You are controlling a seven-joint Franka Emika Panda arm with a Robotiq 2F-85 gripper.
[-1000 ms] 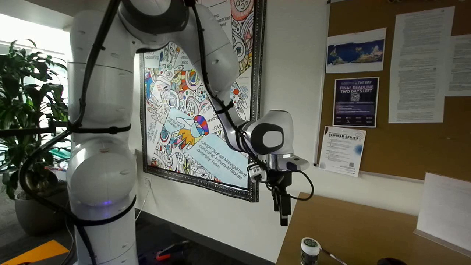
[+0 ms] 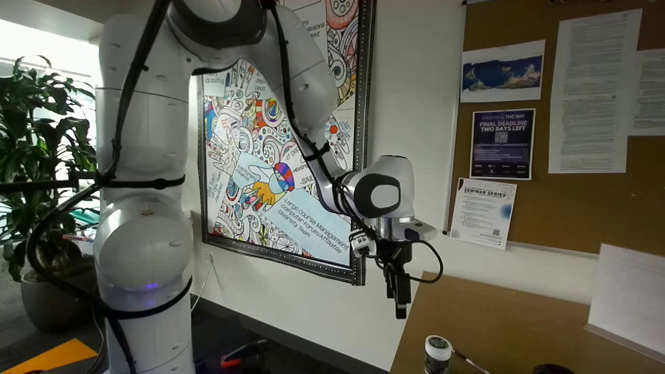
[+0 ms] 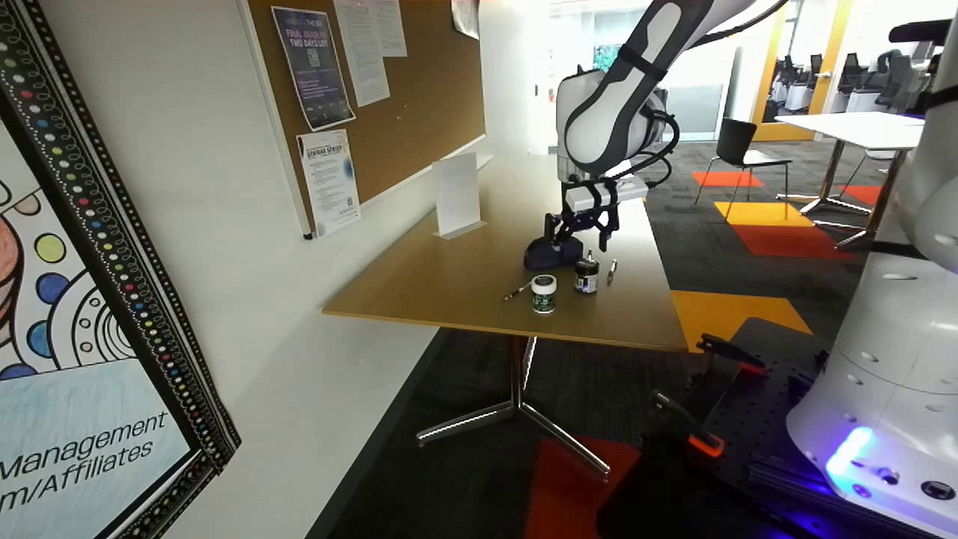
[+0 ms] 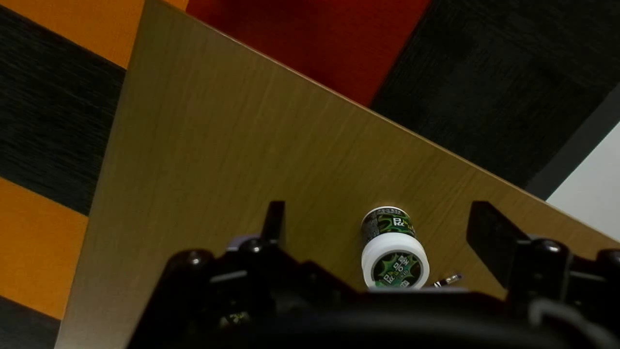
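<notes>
My gripper (image 3: 580,237) hangs over the table, fingers pointing down and wide apart, with nothing between them. In the wrist view a jar with a white lid and green-black label (image 4: 396,261) lies below, within the span between the two open fingertips. The same white-lidded jar (image 3: 543,295) stands upright near the table's front edge. Just behind and to its right is a dark jar (image 3: 586,277). One pen (image 3: 518,291) lies left of the white-lidded jar, and another pen (image 3: 612,272) right of the dark jar. A dark navy object, perhaps a cap (image 3: 549,256), sits behind them.
A white upright card (image 3: 458,193) stands toward the wall side of the brown table (image 3: 413,283). Bare tabletop spreads to the left of the jars. The wall with a corkboard (image 2: 580,205) runs along one long side. A thin cable hangs at the wrist.
</notes>
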